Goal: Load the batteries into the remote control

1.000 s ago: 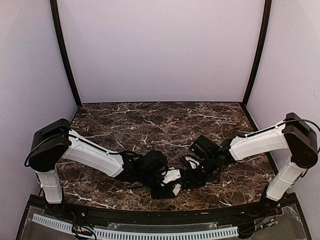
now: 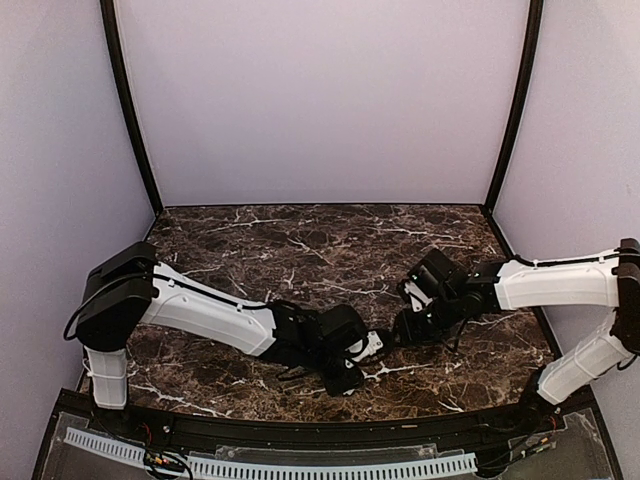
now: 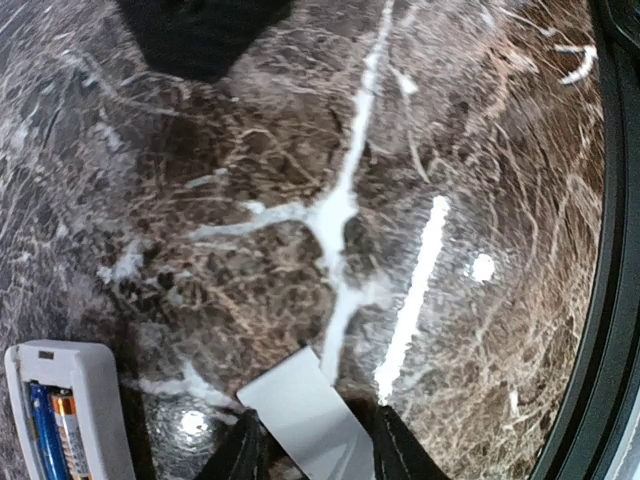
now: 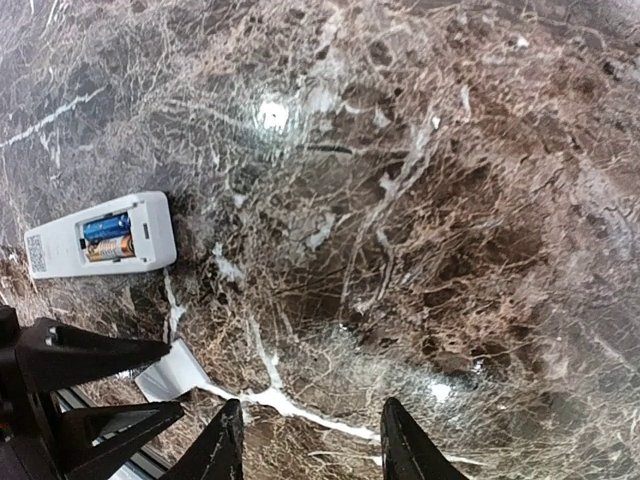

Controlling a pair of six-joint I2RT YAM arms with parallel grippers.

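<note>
The white remote control [image 4: 60,243] lies on the marbled table with its battery bay uncovered. In that bay sit a blue battery [image 4: 106,226] and an orange-and-silver battery [image 4: 110,248], side by side. Near the remote's open end is a small white battery cover [image 3: 308,415], apart from it. My left gripper stands around this cover, one finger on each side, part open; whether both fingers touch it is unclear. Over bare table, my right gripper is open with nothing between its fingers.
The table's dark front rail [image 2: 300,428] runs close by the left gripper. Both arms come near each other at the remote. The back of the table [image 2: 320,240] and the area under the right gripper are clear.
My left gripper has shifted slightly to the right. The right gripper has drawn away to the right and a little back, leaving a gap between it and the remote's end.
</note>
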